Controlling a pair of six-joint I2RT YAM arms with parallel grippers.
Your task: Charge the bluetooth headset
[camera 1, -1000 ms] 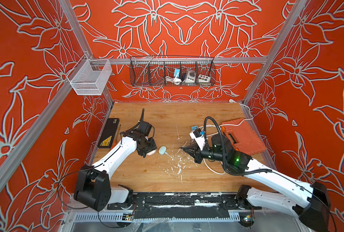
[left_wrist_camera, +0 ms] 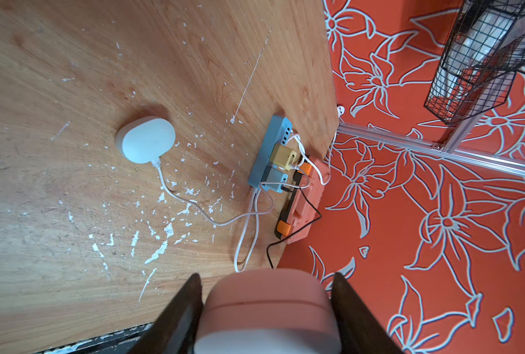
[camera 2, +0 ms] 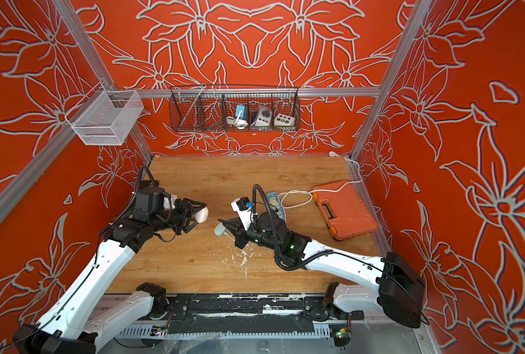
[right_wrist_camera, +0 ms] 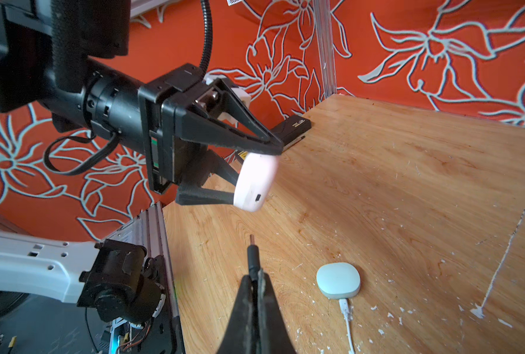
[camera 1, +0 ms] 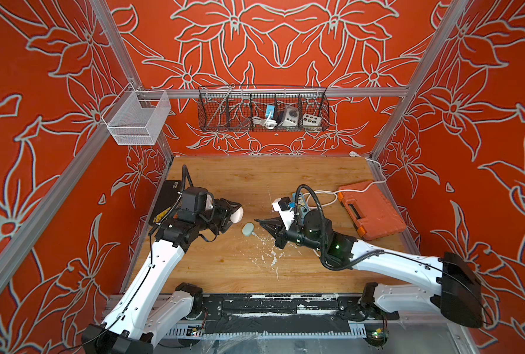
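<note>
My left gripper (camera 1: 233, 213) is shut on a pale pink headset case (right_wrist_camera: 254, 183), held above the table, a small port on its face in the right wrist view. A mint, rounded device (left_wrist_camera: 145, 139) lies on the table with a white cable (left_wrist_camera: 187, 200) attached, running toward a blue power strip (left_wrist_camera: 269, 147) with plugs in it. My right gripper (camera 1: 258, 220) hangs shut over the table near the mint device, apart from the case, a thin black cable's plug end between its fingers.
An orange toolbox (camera 1: 373, 211) lies at the right, a black flat box (camera 1: 165, 197) at the left. A black wire basket (camera 1: 215, 109) and a white basket (camera 1: 129, 129) hang on the frame. The back middle of the table is clear.
My left gripper has lifted the pink case from low beside the mint device. My right arm has moved leftward and a little higher, toward the left gripper.
</note>
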